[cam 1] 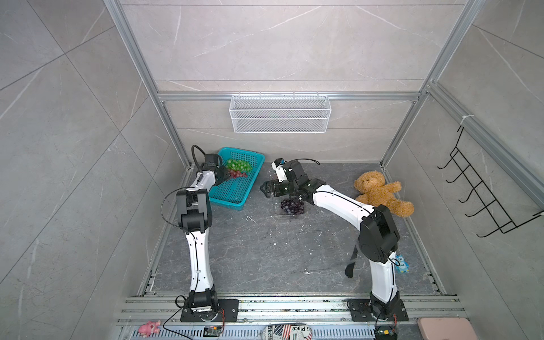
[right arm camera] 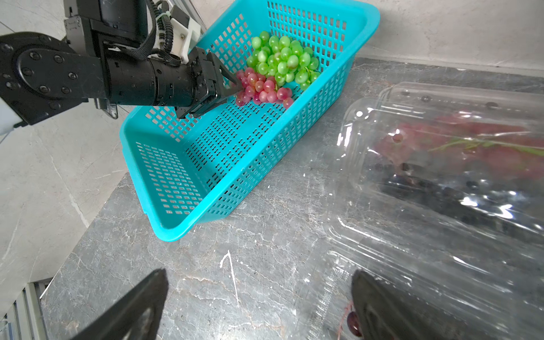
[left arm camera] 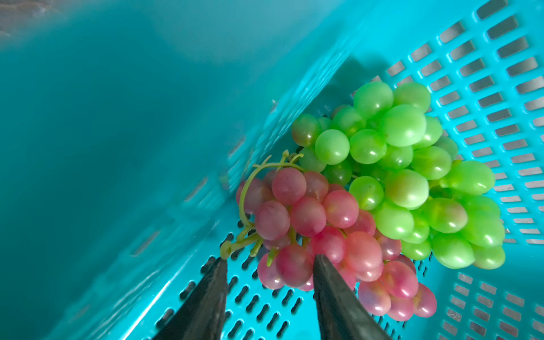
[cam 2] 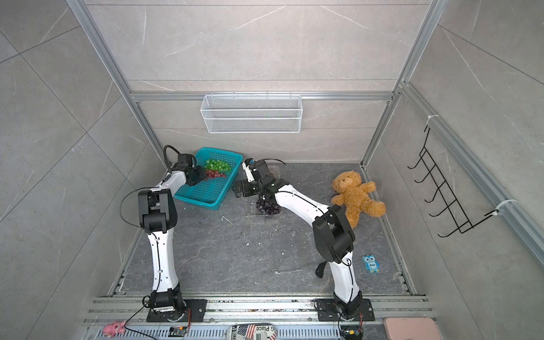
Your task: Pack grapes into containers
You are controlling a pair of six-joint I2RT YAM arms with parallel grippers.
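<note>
Green grapes (left arm camera: 399, 170) and red grapes (left arm camera: 306, 215) lie in the teal basket (right arm camera: 170, 226). My left gripper reaches into it, its fingertips apart just beside the red bunch, with no grapes clearly held. My right gripper is open above the table by clear plastic containers (right arm camera: 425, 226); dark grapes (cam 1: 292, 206) lie in the nearer container, and red grapes show through the one behind.
A teddy bear (cam 2: 351, 192) and a small blue owl toy (cam 2: 370, 263) sit at the right. A white wire shelf (cam 2: 251, 113) hangs on the back wall. The front middle of the table is clear.
</note>
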